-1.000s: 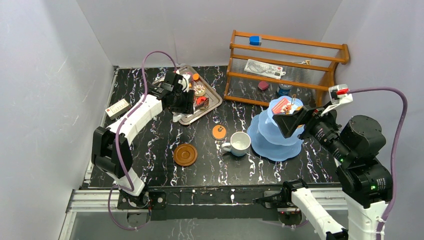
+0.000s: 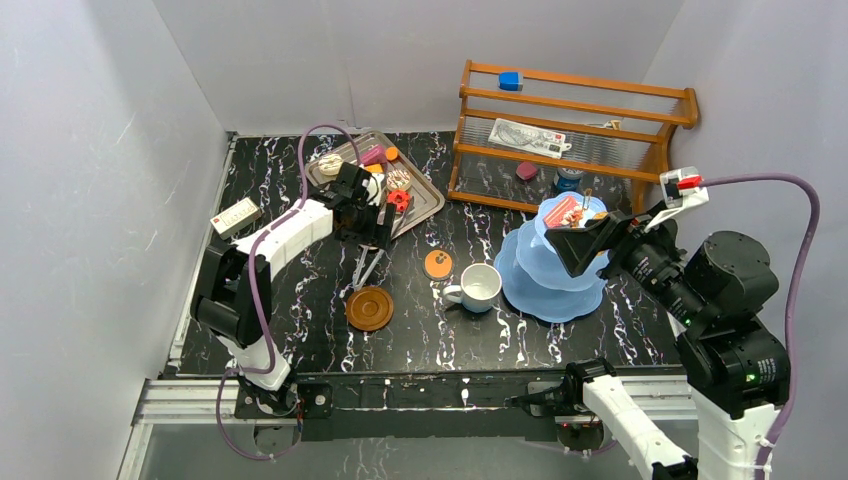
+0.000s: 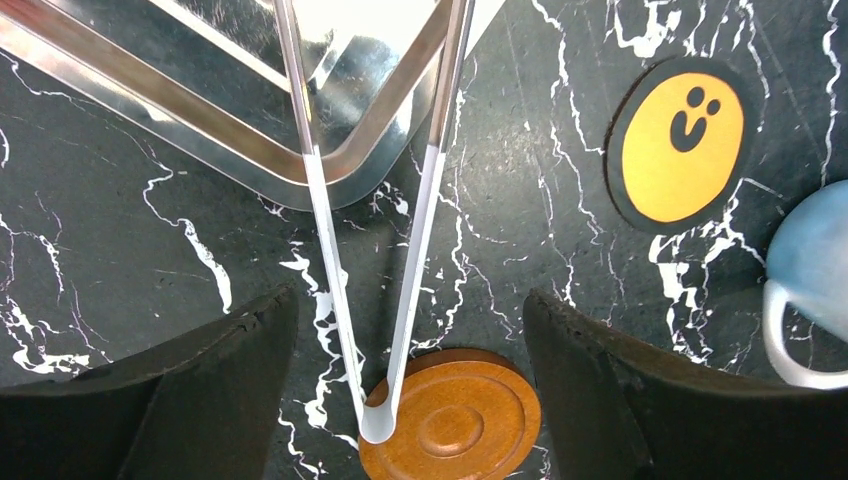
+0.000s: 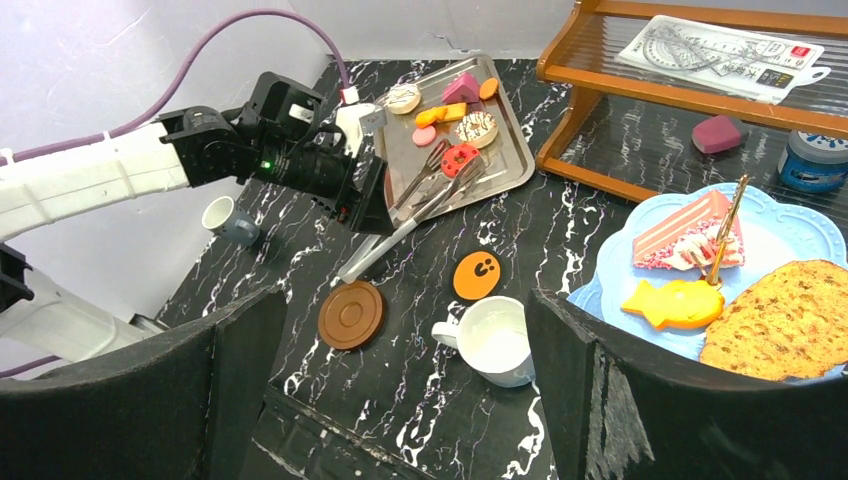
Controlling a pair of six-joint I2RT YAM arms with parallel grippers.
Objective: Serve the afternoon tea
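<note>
Tongs lean from the metal tray down onto the brown coaster. My left gripper is open above them, its fingers apart on either side. A white mug stands beside an orange smiley coaster. Treats, including a donut, lie on the tray. At right, the blue tiered stand holds cake, a fish-shaped treat and a flat golden piece. My right gripper is open near the stand, nothing between its fingers.
A wooden shelf with packaged items and a jar stands at the back right. A small box lies at the left edge. Some bare marble lies at the front of the table.
The tongs now extend from the tray down to the brown coaster. My left arm has shifted slightly; my right arm has barely moved.
</note>
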